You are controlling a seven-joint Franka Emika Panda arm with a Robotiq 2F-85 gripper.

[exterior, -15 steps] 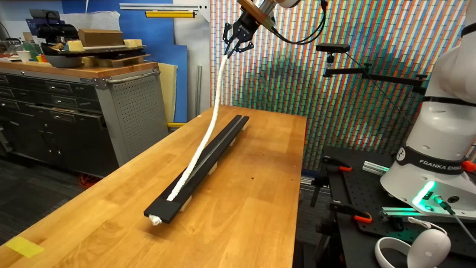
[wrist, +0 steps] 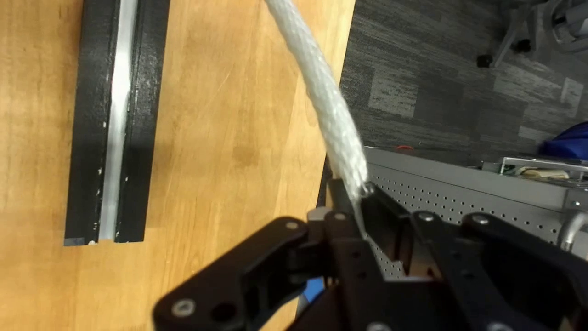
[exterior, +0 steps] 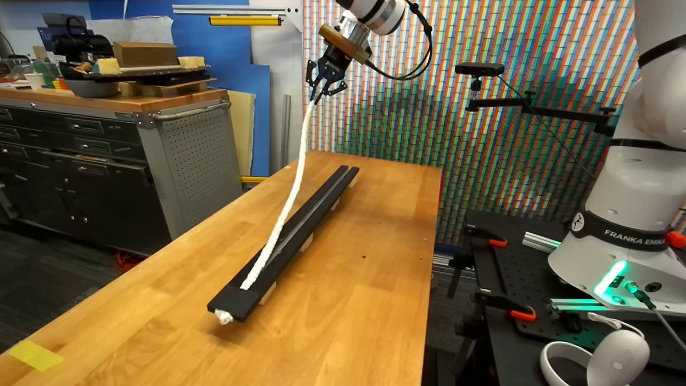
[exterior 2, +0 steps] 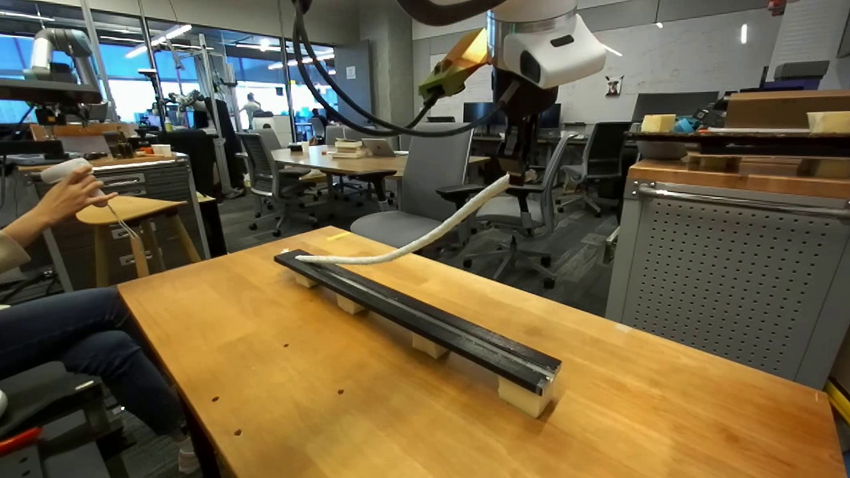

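A white rope point(exterior: 293, 193) runs from the near end of a long black grooved rail point(exterior: 319, 207) up to my gripper point(exterior: 315, 99), high above the table. The gripper is shut on the rope's upper end, which shows between the dark fingers in the wrist view. From the rail's near end, a short rope tip pokes out. In exterior view 2 the rope point(exterior 2: 414, 243) sags in a curve clear of most of the rail point(exterior 2: 446, 326). The wrist view shows the rail's empty groove point(wrist: 116, 121) to the left of the rope point(wrist: 328, 102).
Wooden blocks point(exterior 2: 522, 396) prop the rail above the wooden table point(exterior 2: 319, 430). A grey perforated cabinet point(exterior: 189, 141) stands beyond the table's left edge. The table right of the rail is bare. A person's hand point(exterior 2: 68, 191) holds a white controller.
In exterior view 1 my gripper has moved left and lower, carrying the rope's upper end along. The rail and the rope's near end stay put.
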